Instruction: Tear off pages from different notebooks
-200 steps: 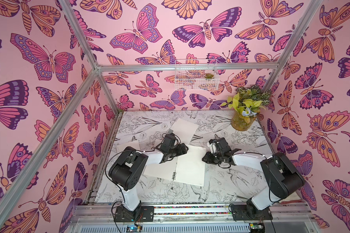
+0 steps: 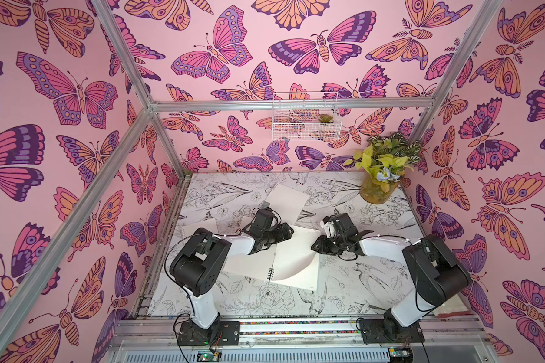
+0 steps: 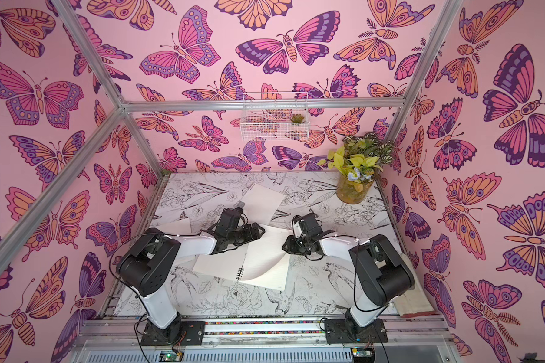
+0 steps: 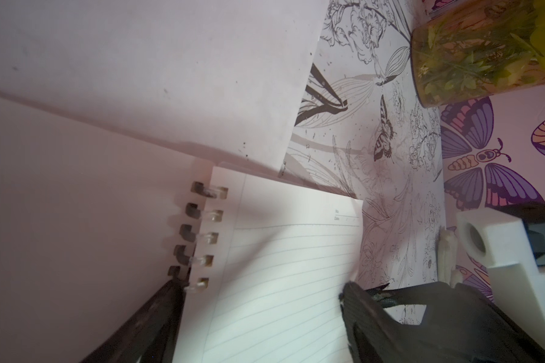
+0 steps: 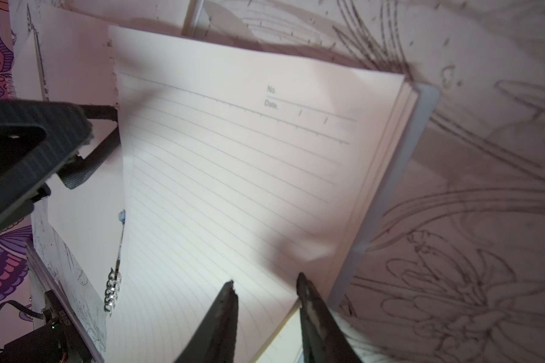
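A spiral notebook lies open on the table, its lined right-hand page [image 2: 293, 257] curling up along the lower right. Above its upper part, my left gripper is open, one finger [image 4: 154, 326] beside the ring binding [image 4: 203, 236] and the other by the page's right side. My right gripper is at the page's right edge, its fingers apart. In the right wrist view, the lined page [image 5: 224, 169] bends between and behind these fingers; whether both touch it is unclear. More pages show beneath it.
A loose white sheet [image 2: 287, 202] lies behind the notebook. Another pale sheet [image 2: 199, 227] rests at the left, partly behind the left arm. A potted plant [image 2: 378, 188] stands at the back right. Bare table shows in front of the notebook.
The right-hand page lay flat before and is now curled up at its lower right. My right gripper has shifted slightly left; the left arm looks still.
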